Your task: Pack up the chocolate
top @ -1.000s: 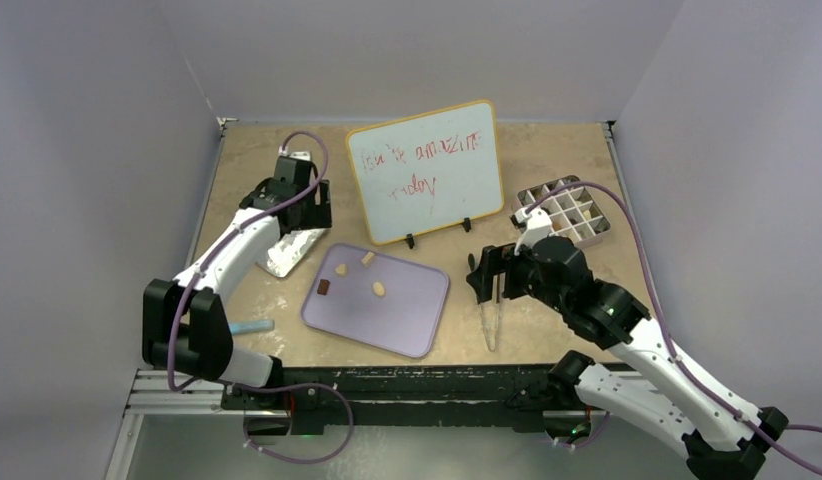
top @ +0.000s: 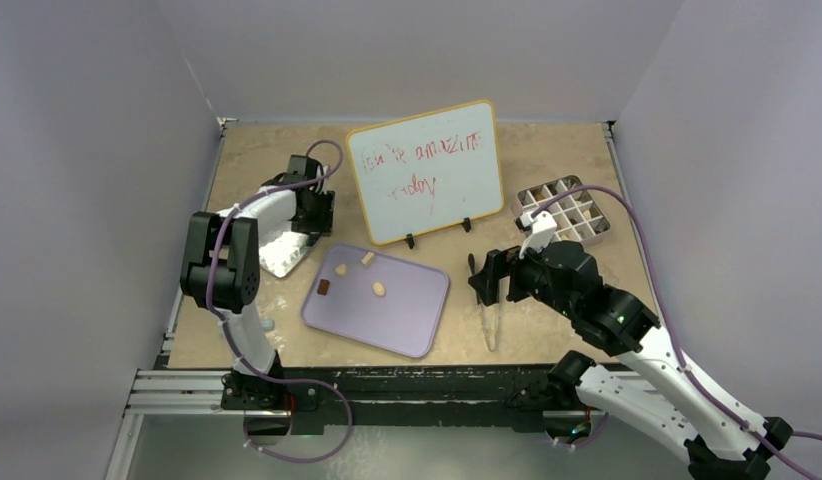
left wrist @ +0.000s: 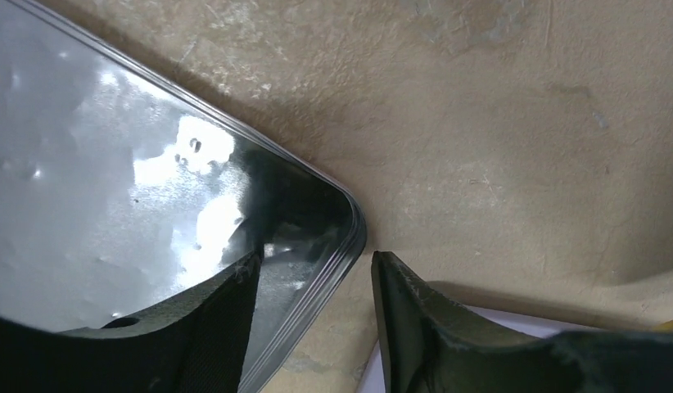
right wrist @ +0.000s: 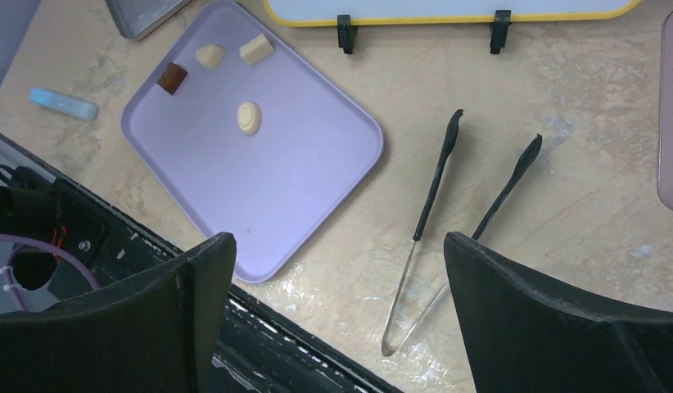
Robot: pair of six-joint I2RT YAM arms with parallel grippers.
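Observation:
A purple tray [top: 407, 320] holds a dark chocolate [top: 323, 286] and several pale pieces, including an oval one [right wrist: 248, 118] and a squarish one [right wrist: 256, 48]. A metal tray or lid [left wrist: 88, 180] lies at the left, under my left gripper, whose fingers stand apart over its corner with the rim visible between them. A gridded metal box [top: 561, 208] sits at the back right, partly behind the right arm. My right gripper is open and empty above the right side of the table, near metal tongs [right wrist: 431, 188].
A whiteboard [top: 424, 170] with red writing stands on clips at the back. A blue tube [right wrist: 63, 103] lies left of the purple tray. A strip of table between tray and whiteboard is clear.
The left arm's elbow has swung up and to the right, and its gripper has shifted slightly right and down over the metal tray. The right arm is nearly still.

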